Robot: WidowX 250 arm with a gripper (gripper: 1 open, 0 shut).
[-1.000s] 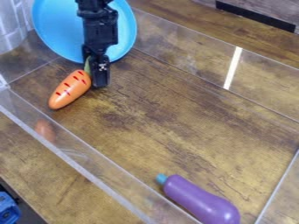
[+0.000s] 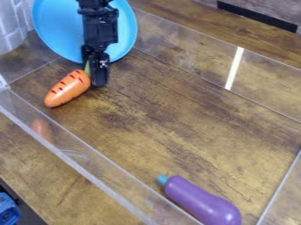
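Note:
The black gripper (image 2: pixel 97 72) reaches down in front of a blue plate (image 2: pixel 56 31) at the top left, low over the wooden surface. Its fingers are around or beside the green top of an orange toy carrot (image 2: pixel 67 88), which lies slanted toward the lower left. Whether the fingers are closed on the carrot is hard to tell. A purple toy eggplant (image 2: pixel 206 202) lies at the bottom right.
Clear plastic walls run along the left and right of the wooden floor (image 2: pixel 165 123). The middle of the floor is empty. A blue object (image 2: pixel 6 211) sits outside at the lower left corner.
The carrot has shifted slightly to the left, its tip a little more than its top. The gripper has moved very little.

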